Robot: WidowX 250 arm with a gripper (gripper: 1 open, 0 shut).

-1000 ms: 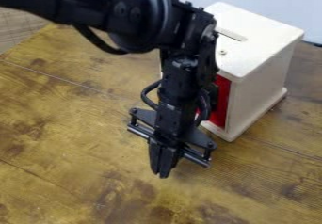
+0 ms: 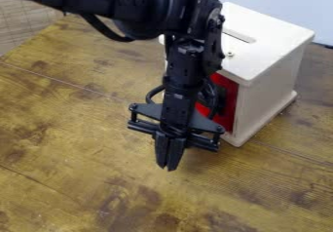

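Note:
My black gripper (image 2: 170, 150) hangs low over the wooden table, pointing down, its fingers shut together with nothing visible between them. Behind it stands a pale wooden box (image 2: 270, 75) with a slot on top and a red panel (image 2: 231, 90) on the side facing left, partly hidden by the arm.
The wooden table (image 2: 65, 158) is bare to the left and in front of the gripper. A woven mat (image 2: 23, 21) lies at the back left, and a light wall rises behind the box.
The gripper has risen slightly and shifted a little over the last second, staying in front of the box. The box has not moved.

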